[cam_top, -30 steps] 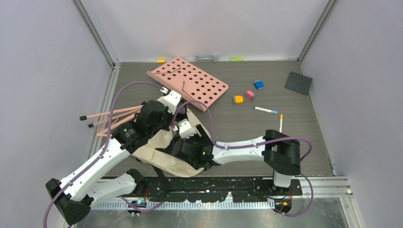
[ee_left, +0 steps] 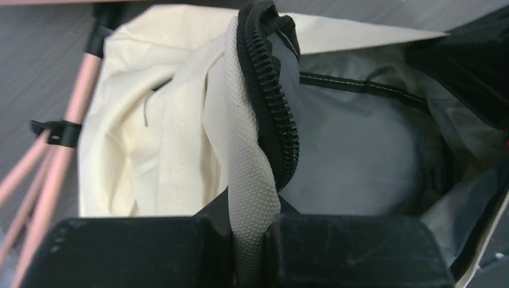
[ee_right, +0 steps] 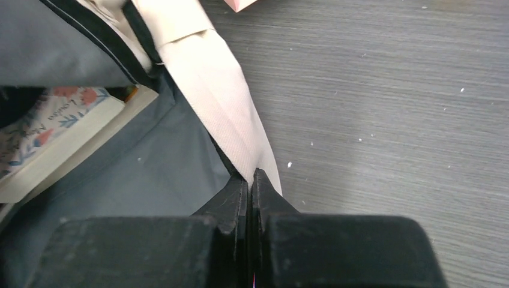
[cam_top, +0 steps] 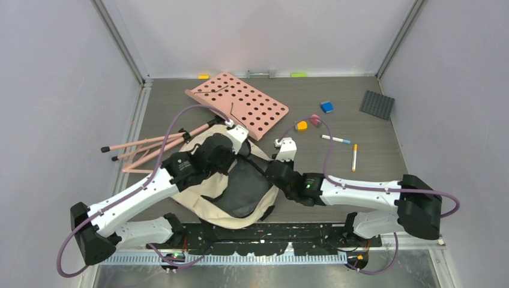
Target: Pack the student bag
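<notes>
The cream bag (cam_top: 225, 217) lies at the front left of the table, its mouth spread and its grey lining (cam_top: 246, 186) showing. My left gripper is shut on the bag's zippered edge, with the cream fabric and black zipper teeth (ee_left: 276, 114) rising from between its fingers. On the opposite side, my right gripper is shut on the bag's cream rim (ee_right: 222, 102). Inside the bag, the right wrist view shows a flower-patterned book (ee_right: 66, 117) and a pale edge beside it.
A pink perforated board (cam_top: 240, 102) lies behind the bag, and pink folded legs (cam_top: 150, 150) lie left of it. To the right are blue (cam_top: 326, 107), pink (cam_top: 315, 120) and yellow blocks (cam_top: 301, 126), two markers (cam_top: 335, 138) and a dark ridged pad (cam_top: 377, 105).
Both arms have shifted right, the right one farther. The bag's right rim has moved outward with the right gripper, and more of the grey lining shows.
</notes>
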